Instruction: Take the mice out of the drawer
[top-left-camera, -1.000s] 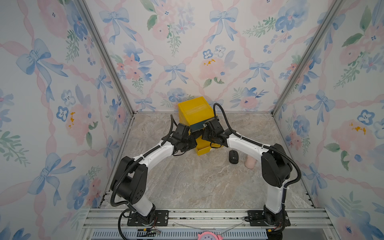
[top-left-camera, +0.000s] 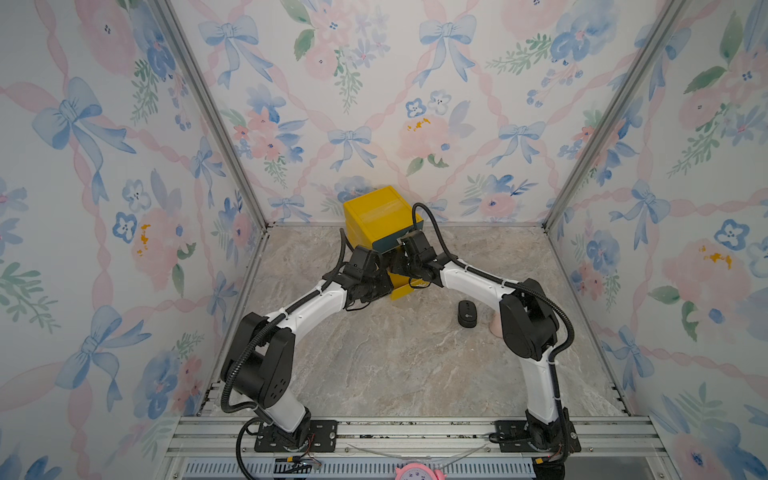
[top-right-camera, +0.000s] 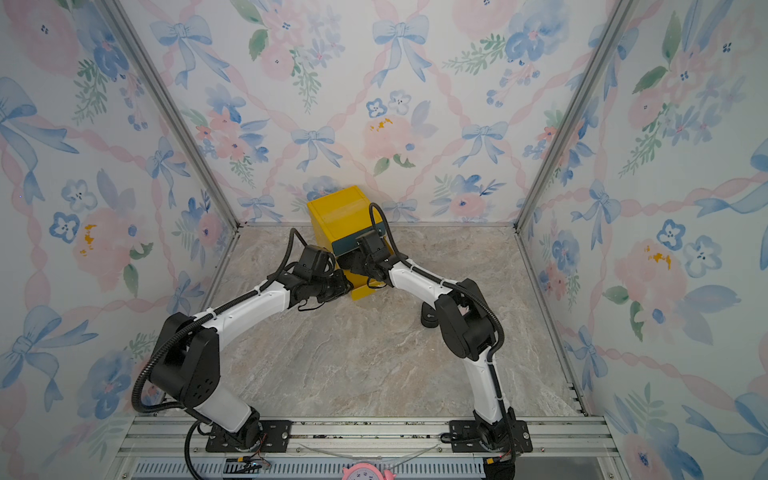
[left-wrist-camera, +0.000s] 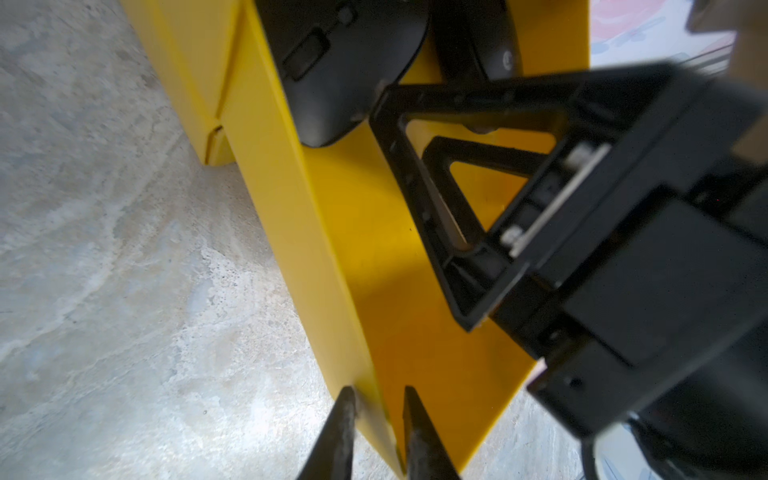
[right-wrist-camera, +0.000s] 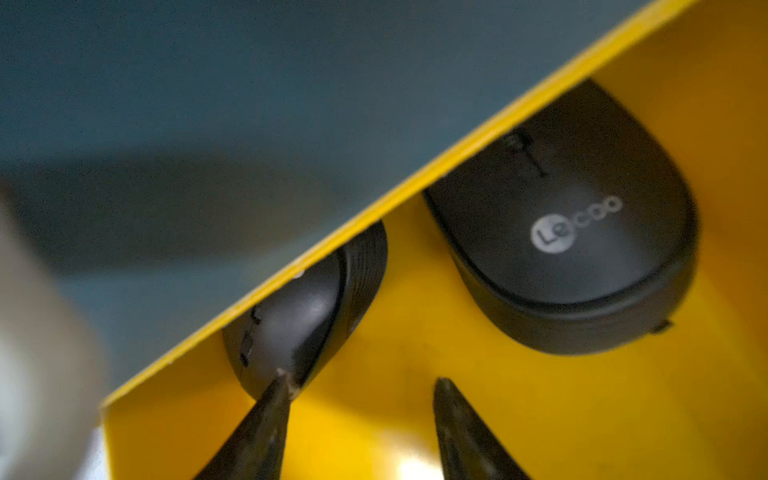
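Observation:
A yellow box (top-left-camera: 380, 206) stands at the back with its drawer (right-wrist-camera: 680, 384) pulled out at the front. Inside the drawer lie two black Lecoo mice. In the left wrist view my left gripper is shut on the drawer's side wall. My right gripper is part open inside the drawer, its fingertips below the mice, nothing between them; in the right wrist view the box's upper edge hides part of both mice.
A black mouse (top-left-camera: 467, 313) lies on the table right of the box, and a pink object (top-left-camera: 496, 326) sits behind the right arm. The front middle of the table is clear.
The box and drawer have shifted left and back. My right arm has moved left, further into the drawer. The left arm looks nearly still.

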